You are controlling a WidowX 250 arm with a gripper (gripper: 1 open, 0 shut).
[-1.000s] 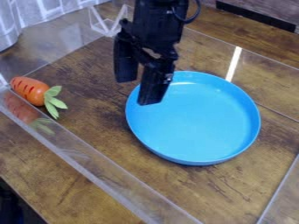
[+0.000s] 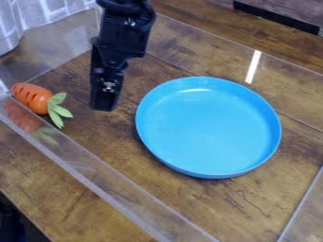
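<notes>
A black gripper (image 2: 106, 87) hangs over the wooden table, left of a round blue plate (image 2: 209, 128) and right of an orange toy carrot (image 2: 33, 97) with pale green leaves. I cannot tell whether its fingers are open or shut. The carrot lies at the left, beside the clear plastic edge. The plate is empty.
A clear plastic wall (image 2: 98, 180) runs diagonally along the lower left. A white-and-grey patterned curtain hangs at the top left corner. Bare table (image 2: 240, 203) is free below and right of the plate and behind it.
The gripper has moved left, from over the plate's upper left part toward the carrot, and now sits clear of the plate. The carrot and plate have not moved.
</notes>
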